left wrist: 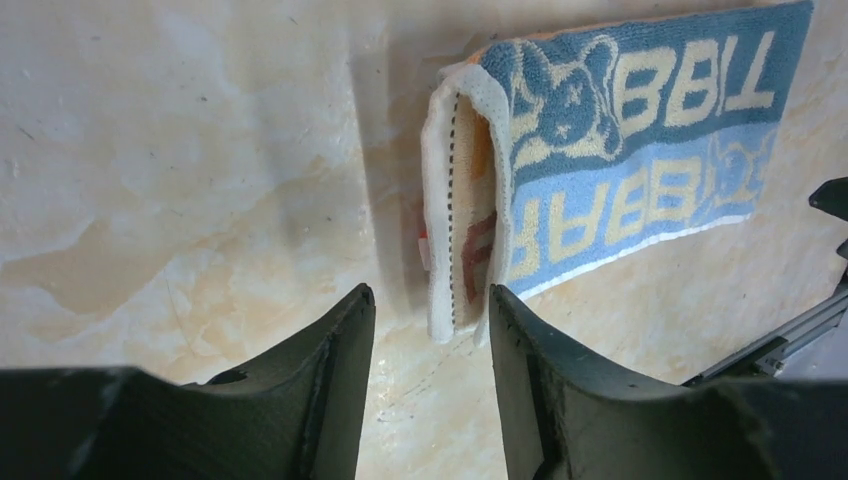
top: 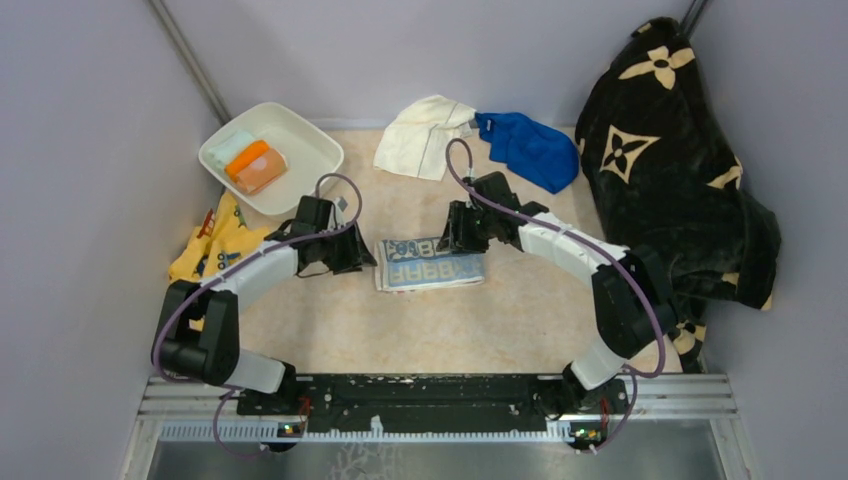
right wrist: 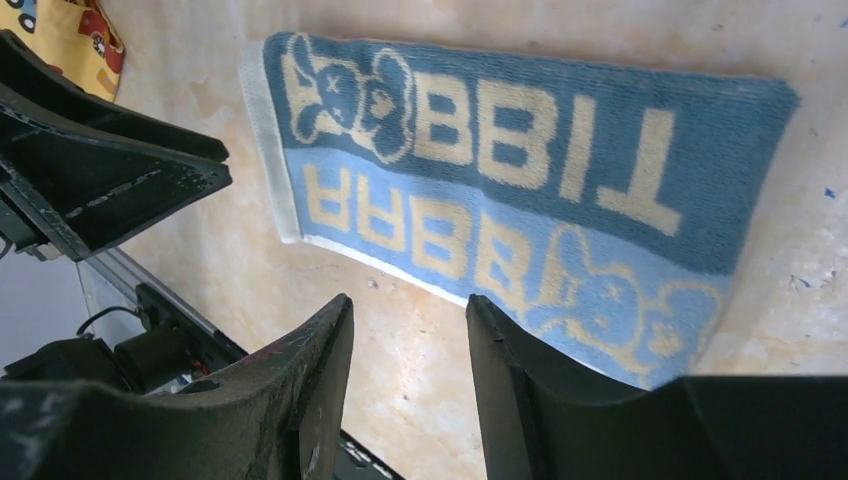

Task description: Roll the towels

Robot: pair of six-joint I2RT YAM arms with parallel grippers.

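A blue towel with cream lettering (top: 430,272) lies folded on the table between my two arms. Its left end shows an open fold with pale layered edges (left wrist: 438,220) and some orange inside. My left gripper (top: 358,262) is just left of that end; in the left wrist view its fingers stand apart, with a towel corner near the right fingertip (left wrist: 497,300), contact unclear. My right gripper (top: 450,245) is over the towel's right part. In the right wrist view its fingers (right wrist: 338,320) are apart with nothing between them.
A white bin (top: 312,152) with rolled towels stands at the back left, beside a yellow cloth (top: 228,240). White (top: 420,135) and blue (top: 535,150) cloths lie at the back. A dark patterned blanket (top: 680,190) fills the right side. The front table is clear.
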